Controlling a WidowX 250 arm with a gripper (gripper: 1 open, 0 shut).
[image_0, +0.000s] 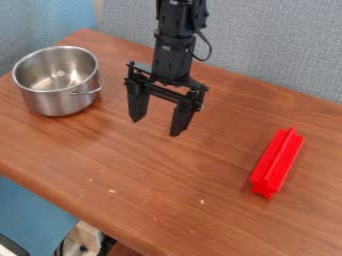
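Note:
My black gripper (159, 108) hangs over the middle-back of the wooden table (147, 190), its two fingers spread open with nothing between them. To its left stands a steel pot (54, 95) with a wire handle, apparently empty. On the right side of the table lies a long red object (277, 162), apart from the gripper.
The front and centre of the table are clear. A grey textured wall (281, 50) runs along the back, and a blue surface (34, 205) shows beyond the table's left edge.

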